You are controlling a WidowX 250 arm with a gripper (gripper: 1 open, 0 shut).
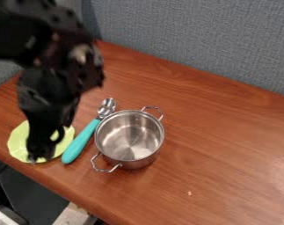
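My black gripper (44, 141) is raised above the table at the left, its fingers over the pale yellow-green plate (25, 137), partly covering it. A spoon with a turquoise handle (79, 144) and metal head lies between the plate and a steel pot (130, 137) with two wire handles.
The wooden table (221, 141) is clear to the right and behind the pot. Grey partition walls (203, 44) border the back and left. The table's front-left edge lies just past the plate, with dark space beyond.
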